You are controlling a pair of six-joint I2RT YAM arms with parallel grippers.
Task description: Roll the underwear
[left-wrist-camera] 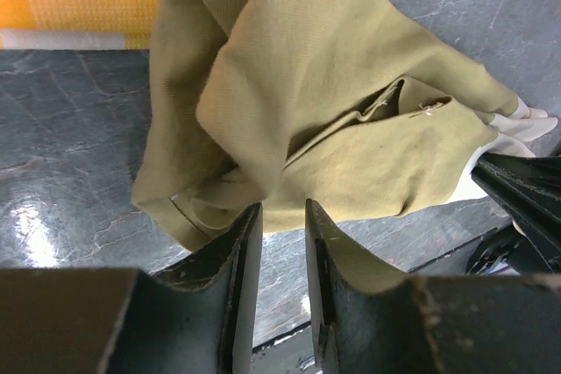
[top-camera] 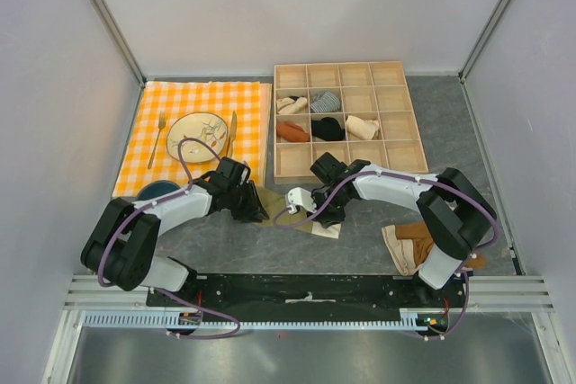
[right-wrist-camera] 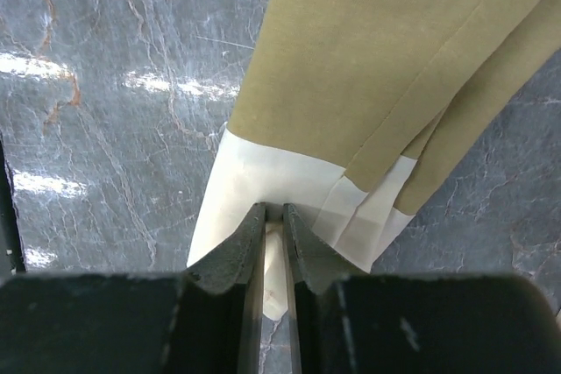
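Note:
The olive-green underwear with a white waistband lies loosely folded across the table in the middle. In the left wrist view the olive cloth point(left-wrist-camera: 351, 67) rises in a bulge, with a flap hanging toward my fingertips. My left gripper is at its near edge, fingers partly apart, with no cloth visibly clamped. In the right wrist view my right gripper points down at the white band point(right-wrist-camera: 254, 172). Its fingers are close together, and a white fold point(right-wrist-camera: 275, 282) shows between the fingers; whether they grip it is unclear. From above, the grippers hide parts of the garment.
A wooden divider box point(top-camera: 292, 165) with several rolled cloths stands behind. On the left are a checkered cloth point(top-camera: 202, 96) with a plate point(top-camera: 214, 123) and a dark bowl point(top-camera: 158, 190). Brown and cream folded cloths point(top-camera: 396, 249) lie at the right. Bare table remains in front.

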